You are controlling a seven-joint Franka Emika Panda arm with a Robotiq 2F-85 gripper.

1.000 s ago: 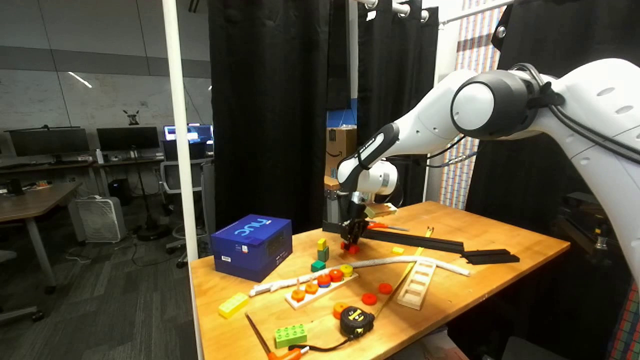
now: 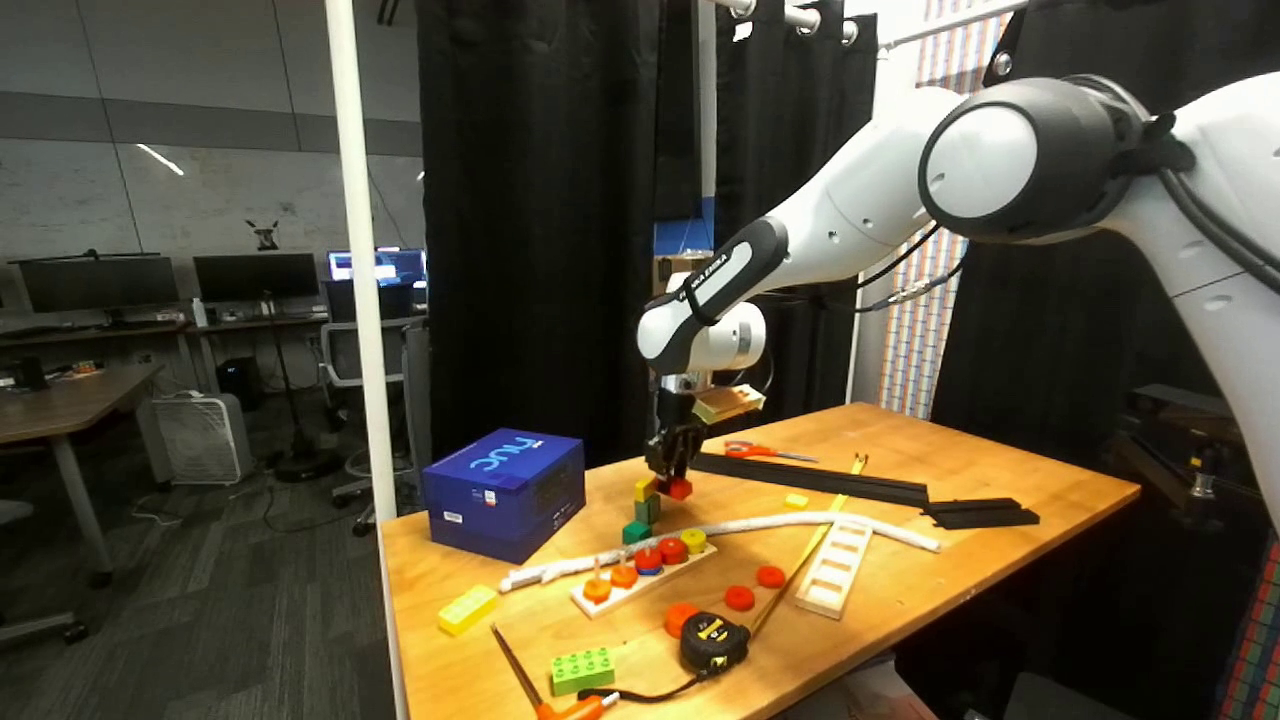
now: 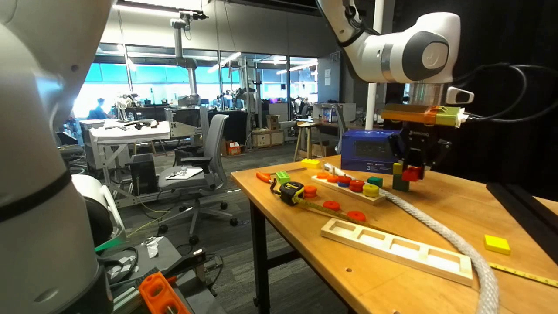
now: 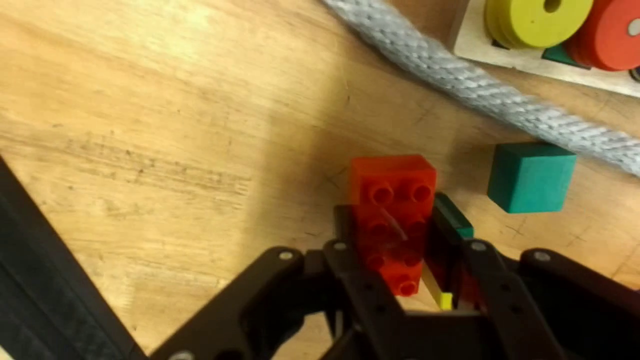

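My gripper is shut on a red studded brick [image 4: 393,180], which shows between its fingers in the wrist view. In exterior view 2 the red brick [image 3: 413,173] hangs below the gripper [image 3: 416,166], close to a small stack made of a green block [image 3: 400,182] with a yellow block [image 3: 397,168] on it. The stack is partly hidden by my right finger in the wrist view; whether brick and stack touch, I cannot tell. A teal cube [image 4: 534,179] lies on the table to the right in that view.
A white rope [image 2: 768,523] crosses the table, with a wooden peg board of discs [image 2: 642,581] in front of it. Behind stands a blue box [image 2: 504,492]. Black strips [image 2: 828,475] lie on the right. Bare wood surrounds the brick's left side in the wrist view.
My gripper has moved left in exterior view 1, carrying the red brick up and closer to the green and yellow stack. The other table objects look unmoved.
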